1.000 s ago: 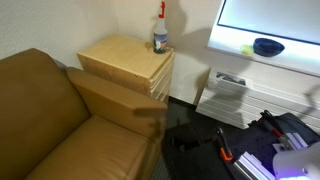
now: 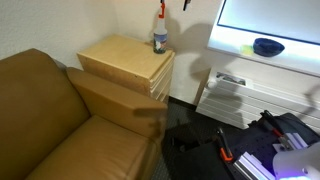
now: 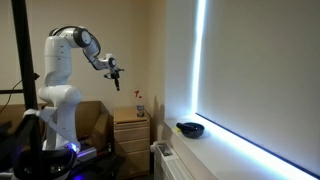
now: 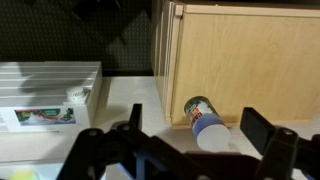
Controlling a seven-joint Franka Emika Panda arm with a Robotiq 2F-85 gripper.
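Observation:
A spray bottle with a red trigger and a dark label (image 2: 160, 40) stands upright on the wooden cabinet (image 2: 115, 52) in exterior view 1. Two dark fingertips of my gripper (image 2: 175, 5) just enter that view's top edge, above the bottle and spread apart. From the side, in exterior view 2, the gripper (image 3: 117, 79) hangs in the air up and left of the bottle (image 3: 140, 109). My wrist view shows the gripper open, with a wide gap between its fingers. Beyond them appears a pale rounded object with a dark label (image 4: 205, 122), beside a wooden panel (image 4: 245, 62).
A brown sofa (image 2: 75, 120) fills the left of exterior view 1. On the white sill at right lie a dark bowl (image 2: 268, 47) and a small yellow-green item (image 2: 247, 49). Below the sill is a white slatted unit (image 2: 235, 97). Dark floor lies between sofa and unit.
My gripper's fingertips have come into exterior view 1 from the top, above the spray bottle. The bottle and furniture have not moved.

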